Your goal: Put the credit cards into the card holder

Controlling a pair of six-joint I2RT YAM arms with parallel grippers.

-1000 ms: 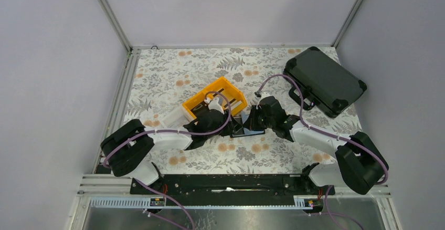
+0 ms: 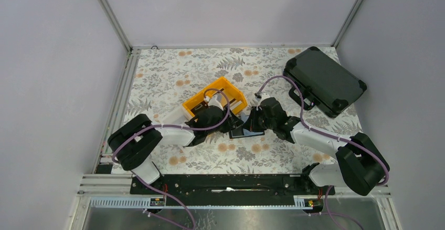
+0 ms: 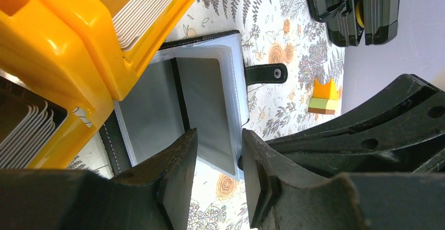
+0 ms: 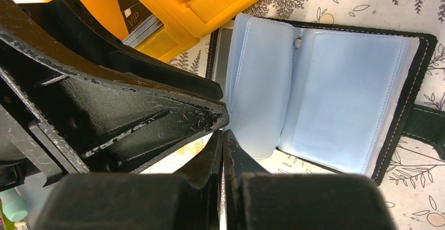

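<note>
The card holder [image 3: 207, 104] lies spread on the cloth with a dark cover, pale blue leaves and clear grey pockets. One of its leaves [image 4: 260, 83] stands partly raised near the middle. My left gripper is part open above the holder, no card between its fingers; the raised leaf's edge runs close to its right fingertip. My right gripper is shut at that leaf's lower corner; whether any of the leaf is pinched is hidden. White-edged cards [image 3: 149, 12] stand stacked in the yellow box; a dark VIP card [image 4: 126, 9] shows there too.
The yellow box [image 2: 239, 107] sits hard by the holder's back left side. A dark green case [image 2: 325, 80] occupies the back right. Patterned cloth [image 2: 231, 161] is clear in front, and both grippers are very close together.
Over the last second the left arm came slightly right. The right arm has barely moved. The box and case stay put.
</note>
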